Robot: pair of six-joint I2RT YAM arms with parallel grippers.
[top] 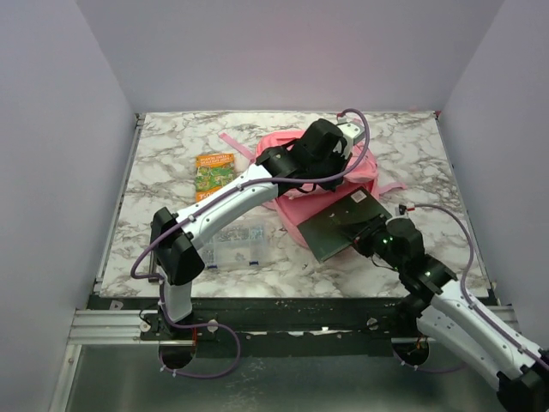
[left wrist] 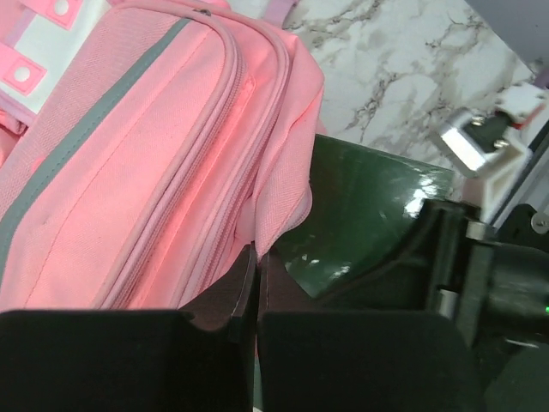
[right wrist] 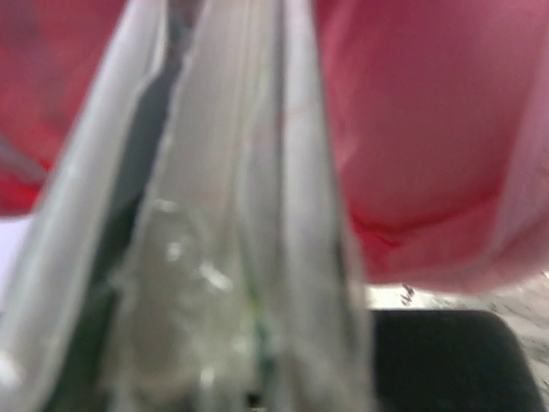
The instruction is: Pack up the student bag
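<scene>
The pink bag lies on the table, its near side lifted open. My left gripper is shut on a fold of the bag's fabric beside the zipper. A dark green book in a clear cover is held by my right gripper. The book's far edge sits at the bag's opening, under the raised flap. In the right wrist view, the book's page edges fill the middle, with pink bag lining on both sides. How deep the book reaches inside is hidden.
A colourful book lies flat left of the bag. The clear case sits nearer the front, partly behind my left arm. Marble tabletop is bare in front of the bag.
</scene>
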